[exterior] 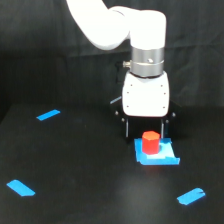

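A small red block sits on a light blue square at the right of the dark table. Just above and slightly behind the block, my gripper points down with its thin dark fingers spread apart. No object is visibly held between them. Whether either finger touches the block is too small to tell.
Blue tape strips lie at the far left, near left and near right. Bare dark table stretches to the left of the block. A dark curtain hangs behind.
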